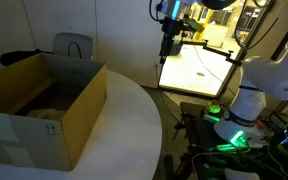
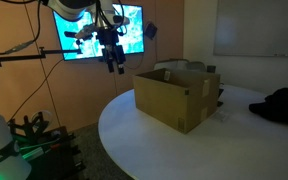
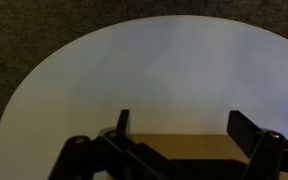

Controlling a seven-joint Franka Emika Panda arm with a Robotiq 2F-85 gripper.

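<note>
My gripper stands open, with only the white table and a strip of cardboard showing between its fingers in the wrist view. In exterior view 1 the gripper [image 1: 164, 58] hangs in the air, higher than the table and off its far right edge. A large brown cardboard box [image 1: 79, 118], open at the top, sits on the left side of the table. Something brown lies inside it, too unclear to name. Exterior view 2 has the box [image 2: 191, 105] to the right of the raised gripper [image 2: 116, 68], well apart from it.
The white round-ended table [image 1: 129, 135] is bare at the right of the box. A dark cloth-like heap [image 2: 282, 104] lies on its far part in exterior view 2. A chair [image 1: 73, 45] stands behind the table, and a lit screen [image 2: 99, 35] is at the back.
</note>
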